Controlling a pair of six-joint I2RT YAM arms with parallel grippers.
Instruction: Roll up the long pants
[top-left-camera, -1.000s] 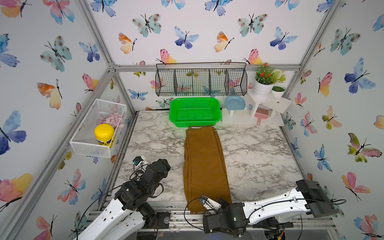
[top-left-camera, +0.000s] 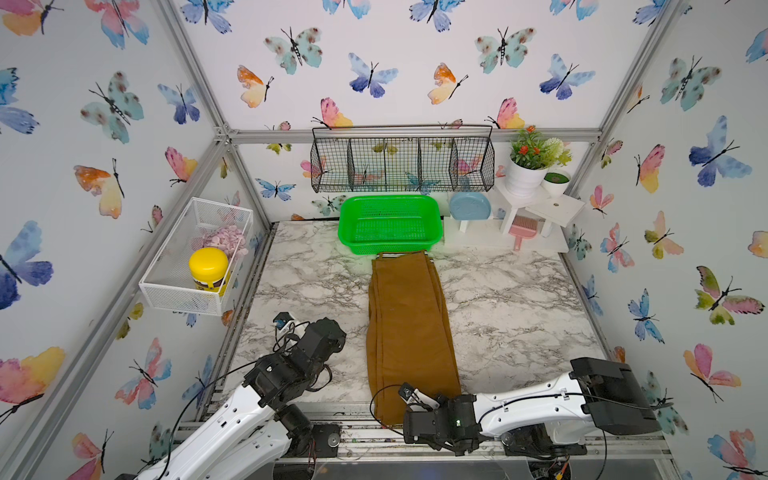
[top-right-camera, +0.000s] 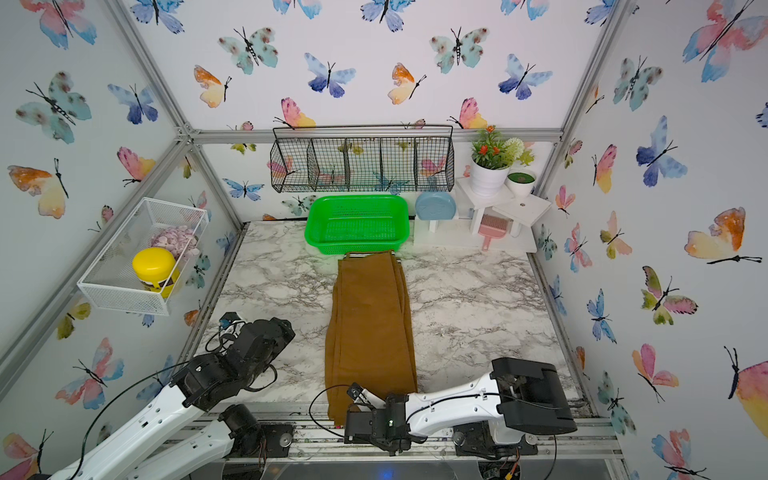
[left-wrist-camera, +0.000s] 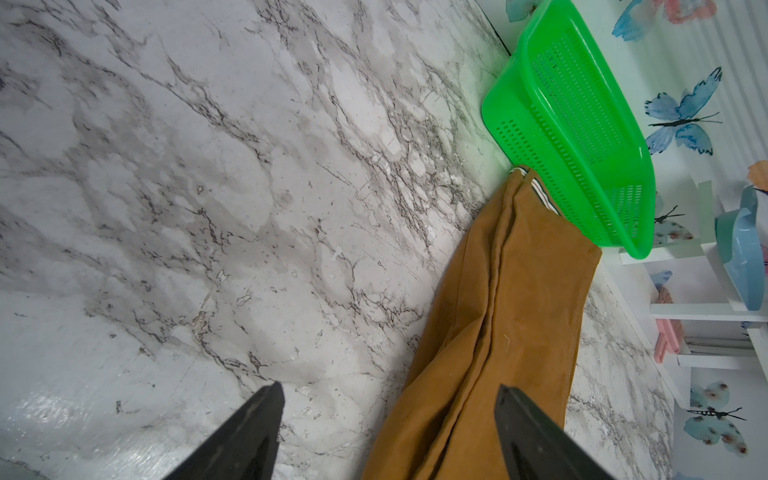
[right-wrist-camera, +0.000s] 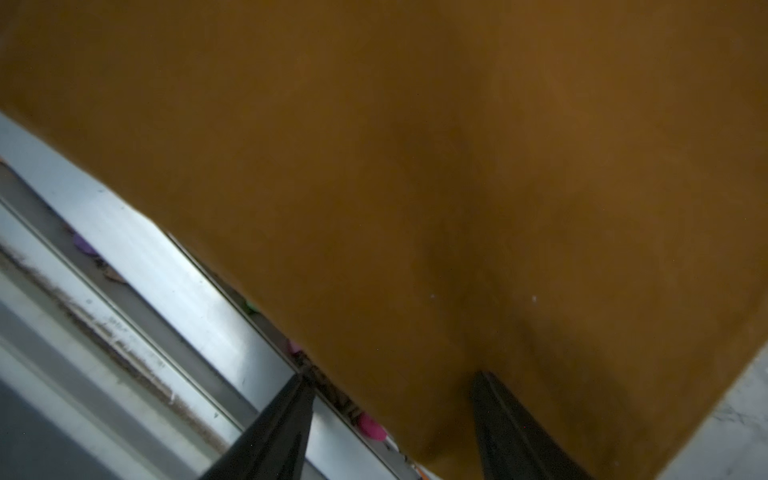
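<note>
Brown long pants (top-left-camera: 408, 320) lie folded lengthwise down the middle of the table (top-left-camera: 520, 312), from the green basket to the front edge. My left gripper is open above the marble left of the pants, with the fabric beyond its fingers. My right gripper hangs open low over the pants' near end, which reaches past the table edge onto the metal rails; whether its fingertips touch the cloth I cannot tell.
The green basket (top-left-camera: 390, 206) sits at the back, beside a white shelf with plants (top-left-camera: 525, 160) and a blue dish (top-left-camera: 469, 205). A white wire basket (top-left-camera: 164, 293) hangs on the left wall. The marble is clear on both sides.
The left arm has moved slightly to the right. The right arm has shifted a little to the left and up in the top left view. The pants look the same.
</note>
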